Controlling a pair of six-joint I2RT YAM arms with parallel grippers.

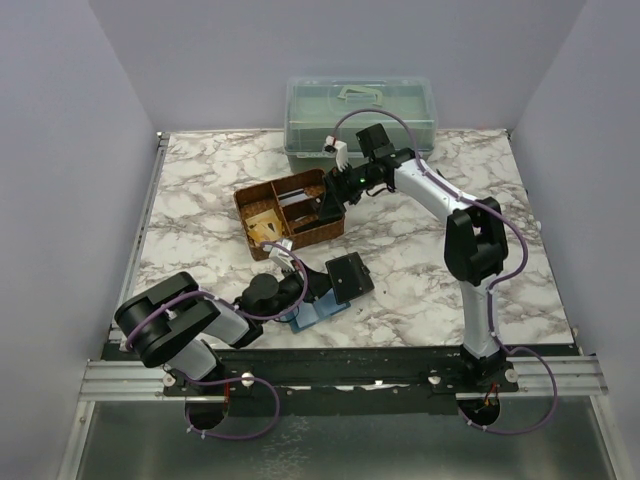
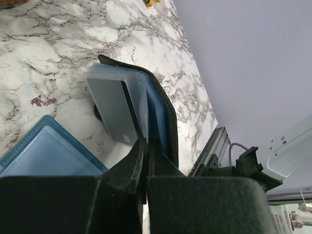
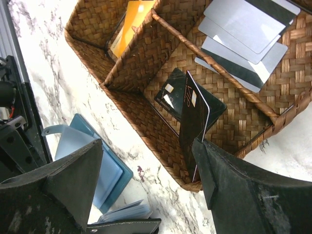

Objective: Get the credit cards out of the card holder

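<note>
A black card holder with pale and blue sleeves, seen edge-on as a stack in the left wrist view, is upright at my shut left gripper, whose tips meet at its lower edge; whether anything thin is between them is hidden. A blue folder lies beside it. My right gripper is open over the near edge of the woven organiser, where a black card clings to its right finger above another flat black card.
Silver cards and a yellow item lie in other compartments. A clear lidded box stands behind the organiser. The right side of the marble table is mostly clear beneath the right arm.
</note>
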